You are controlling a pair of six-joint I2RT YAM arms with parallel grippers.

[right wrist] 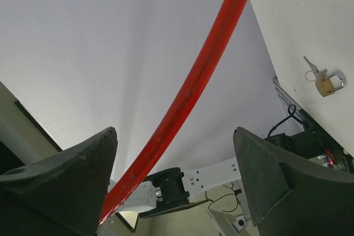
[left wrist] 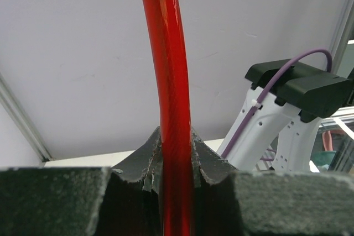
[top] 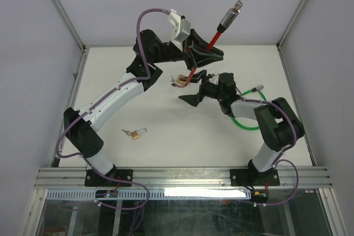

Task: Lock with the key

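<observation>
My left gripper (top: 194, 48) is raised high, shut on a red cable lock (left wrist: 172, 81) with a silver cylinder (top: 230, 15) at its upper end; the red body hangs down through it. My right gripper (top: 196, 88) is lower, its fingers parted around the red cable's lower part (right wrist: 185, 100), which shows diagonally between them in the right wrist view; contact cannot be told. A brass padlock with keys (top: 134, 135) lies at the front left, also seen in the right wrist view (right wrist: 324, 85). Another padlock (top: 180, 78) with a key is partly hidden behind the grippers.
A green cable lock (top: 246, 127) lies looped at the right of the white table, partly under my right arm. The front middle and back left of the table are clear.
</observation>
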